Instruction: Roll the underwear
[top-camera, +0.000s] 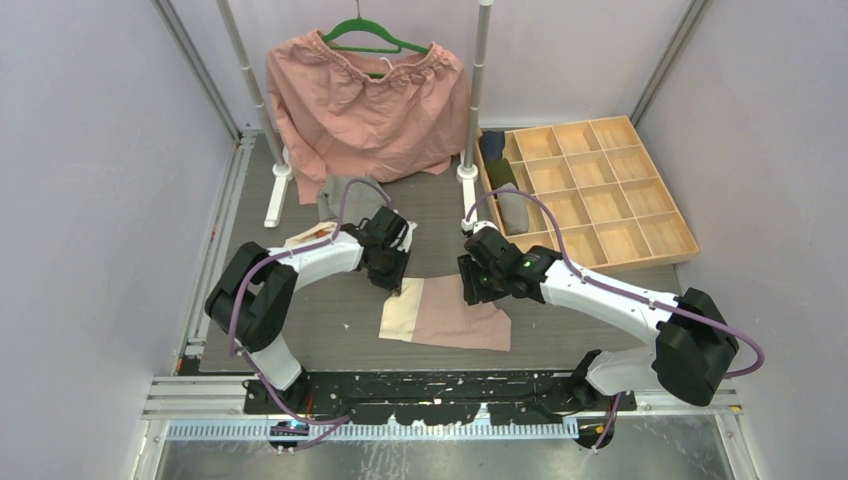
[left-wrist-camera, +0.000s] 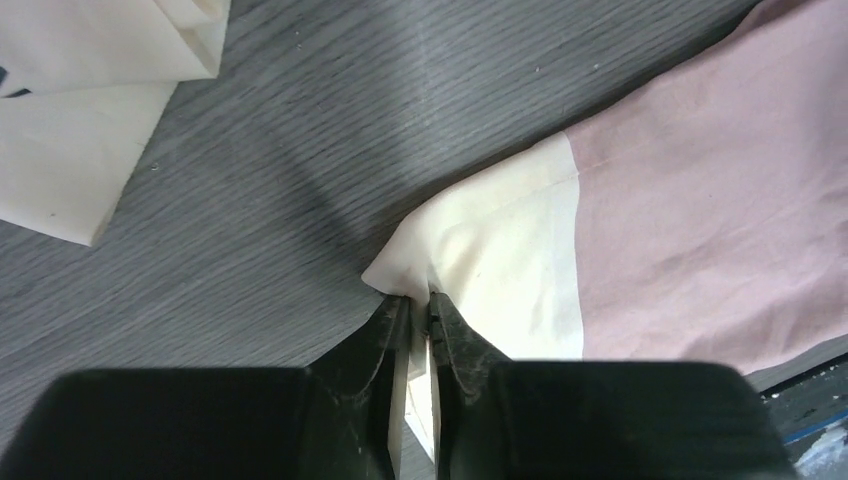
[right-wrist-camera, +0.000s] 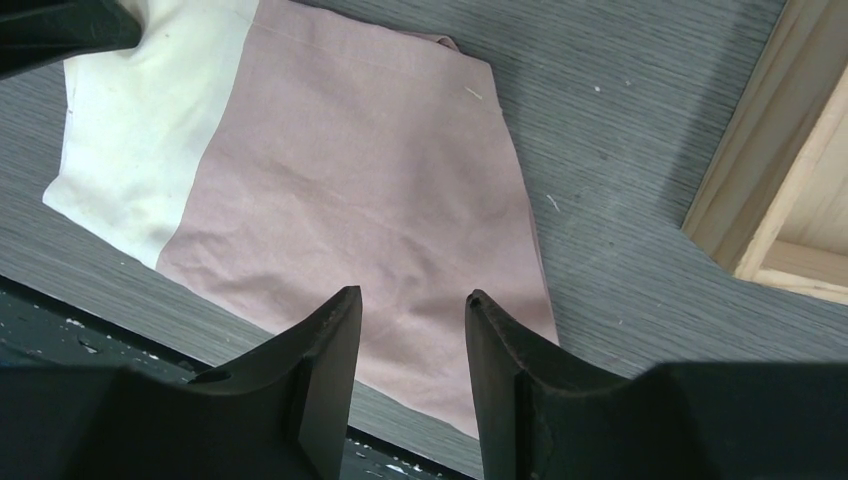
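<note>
The underwear (top-camera: 447, 312) lies folded flat as a strip on the dark table, pink over most of its length with a cream band (left-wrist-camera: 515, 240) at its left end. In the left wrist view, the tips of my left gripper are together on a small ruck of cream cloth at the band's far outer corner. My right gripper is over the pink part (right-wrist-camera: 370, 180), its fingers wide apart with no cloth gathered between them.
At the right stands a wooden divided box (top-camera: 610, 190) holding a few rolled cloths. Other cream cloth (left-wrist-camera: 90, 110) and a grey cloth (top-camera: 350, 197) lie to the left and behind. A pink garment (top-camera: 370, 110) hangs at the back.
</note>
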